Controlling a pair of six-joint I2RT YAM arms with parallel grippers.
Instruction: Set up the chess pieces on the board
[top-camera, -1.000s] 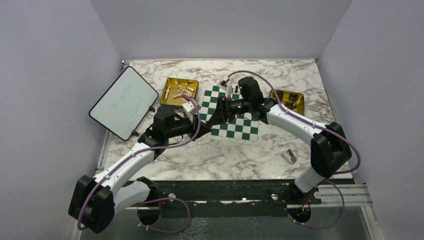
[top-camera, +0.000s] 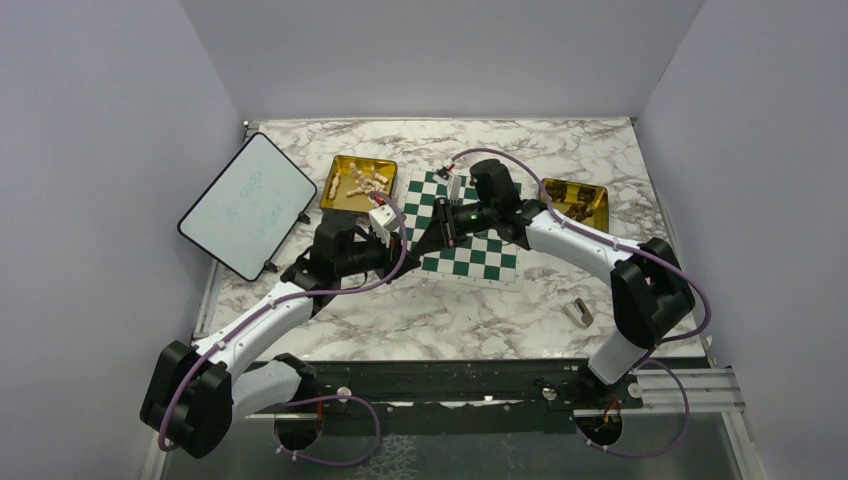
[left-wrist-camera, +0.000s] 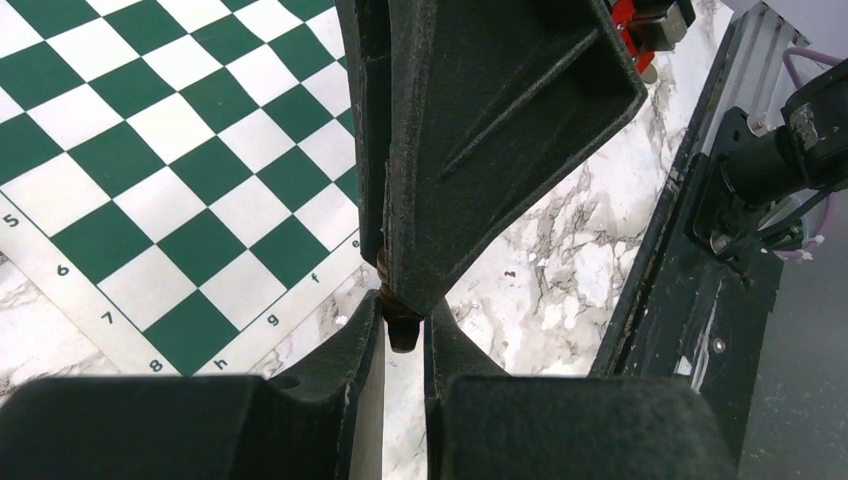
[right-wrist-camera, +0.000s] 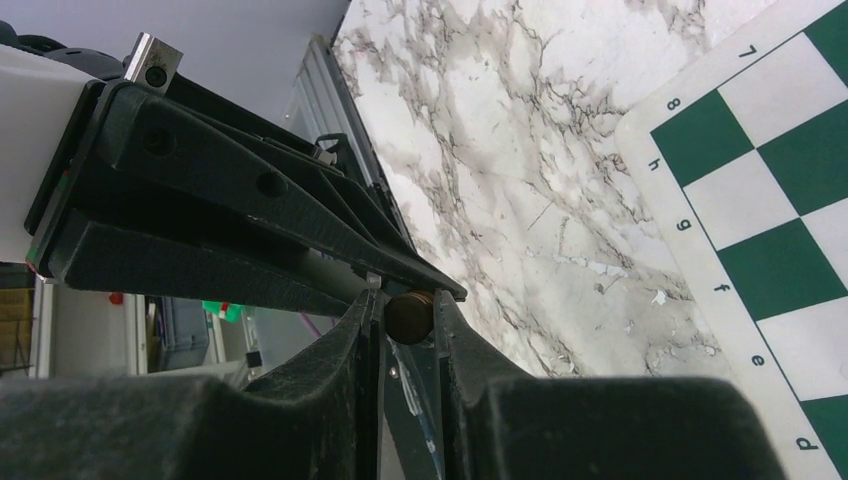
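A dark brown chess piece (left-wrist-camera: 402, 330) is held where my two grippers meet over the near-left part of the green-and-white board (top-camera: 475, 260). My left gripper is shut on its lower end in the left wrist view, while my right gripper's dark fingers hold it from above. In the right wrist view the piece's round end (right-wrist-camera: 408, 318) shows between the fingertips of my right gripper, with the left gripper beside it. The board squares visible in the wrist views are empty.
A gold tray of light pieces (top-camera: 359, 161) sits behind at left, another of dark pieces (top-camera: 597, 210) at right. A whiteboard (top-camera: 245, 205) lies on the left. A small pale object (top-camera: 578, 312) lies at the near right. The front marble surface is mostly clear.
Both arms have shifted slightly in the top view, the right one a little toward the front. The grippers remain together over the board.
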